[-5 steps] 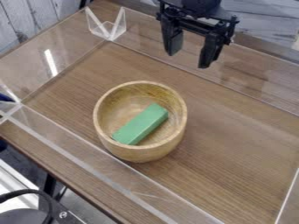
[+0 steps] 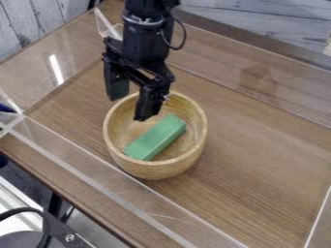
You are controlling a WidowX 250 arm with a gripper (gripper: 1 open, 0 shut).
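Observation:
A round tan bowl sits on the wooden table, holding a green rectangular block lying at a slant. My black gripper hangs over the rear rim of the bowl, open, its lower parts just above the block's far side. Nothing clearly shows between its fingers.
The wooden table is clear to the right and behind. A pale clear strip runs along the left front, and a black cable lies at the lower left. A light wall shows at the upper left corner.
My gripper has come from the back right, down and toward the left, to over the bowl. The bowl and green block look unmoved.

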